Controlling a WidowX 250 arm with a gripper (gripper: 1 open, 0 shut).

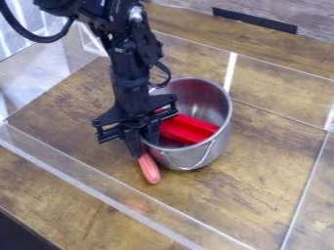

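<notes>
My black gripper (139, 139) is low at the front left rim of a silver metal pot (209, 104), its fingertips beside a pink-handled utensil lying on the wooden surface. Red items (190, 128) sit inside the pot. The fingertips are partly hidden and dark, so I cannot tell whether they are shut or on what.
The wooden board (271, 166) is bare to the right and at the front left. Clear plastic edging runs along the left side, and a wall stands at the back.
</notes>
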